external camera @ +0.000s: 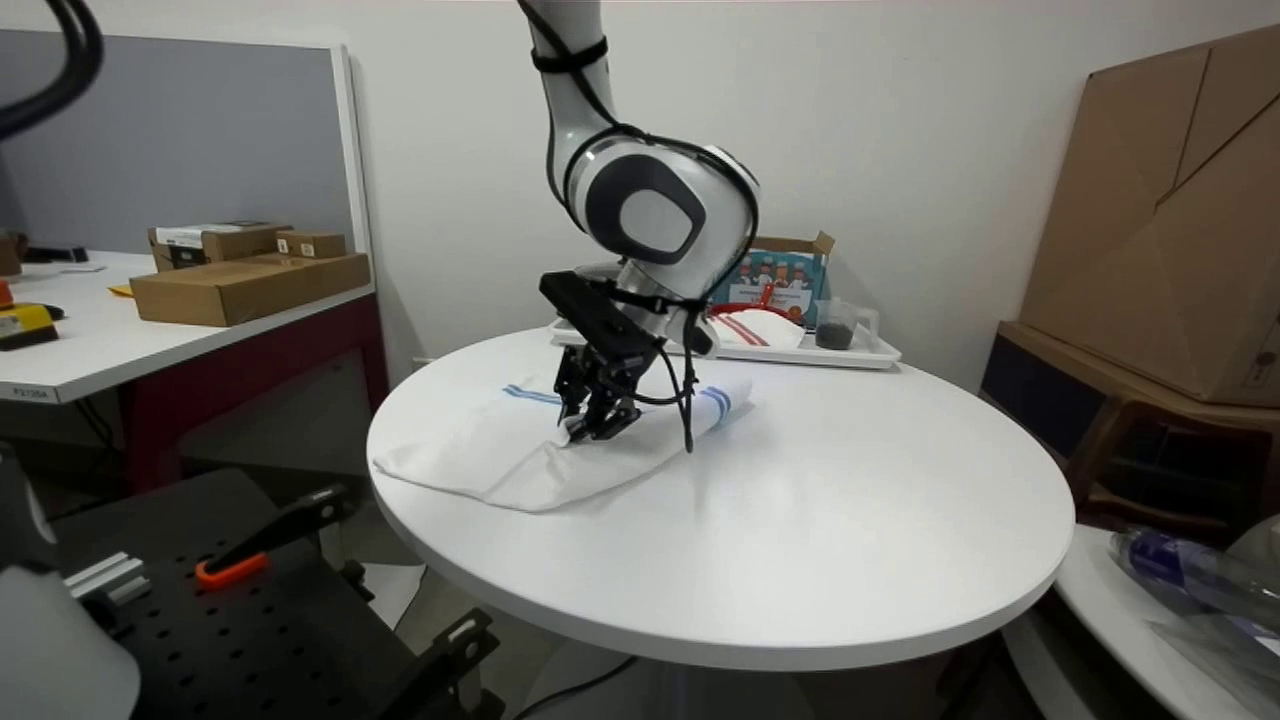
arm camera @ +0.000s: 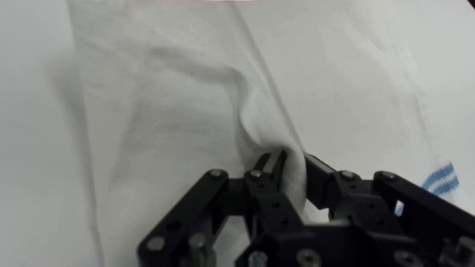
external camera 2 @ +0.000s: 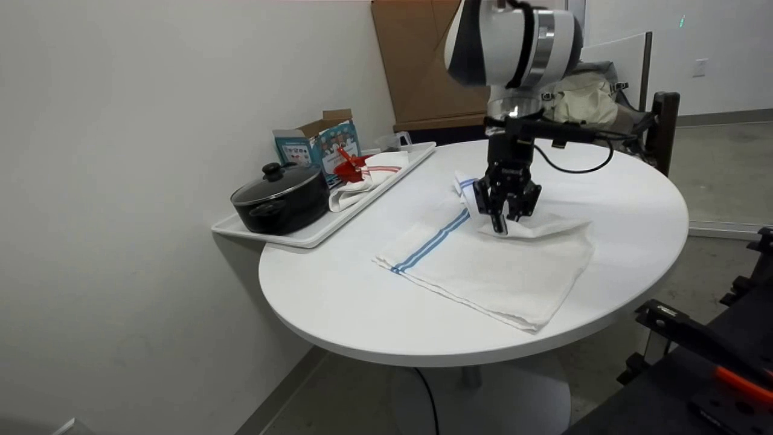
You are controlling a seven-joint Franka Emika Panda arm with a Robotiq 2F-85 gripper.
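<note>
A white towel with blue stripes point(external camera 2: 500, 272) lies partly folded on the round white table point(external camera: 768, 528). My gripper is shut on a bunched fold of that towel, seen upright between the black fingers in the wrist view. From the first exterior side, the gripper point(external camera: 584, 426) is low over the middle of the cloth. A raised flap runs from the gripper point(external camera 2: 505, 221) toward the table's near right in the second exterior view. Part of the striped end bends up behind the fingers, and the arm covers some of it.
At the wall side stands a white tray point(external camera 2: 326, 233) with a black lidded pot point(external camera 2: 282, 199), an open blue box point(external camera 2: 319, 148), a red item point(external camera 2: 351, 168), a red-striped cloth point(external camera 2: 384, 165) and a clear cup point(external camera: 846, 325). The right part of the table is bare.
</note>
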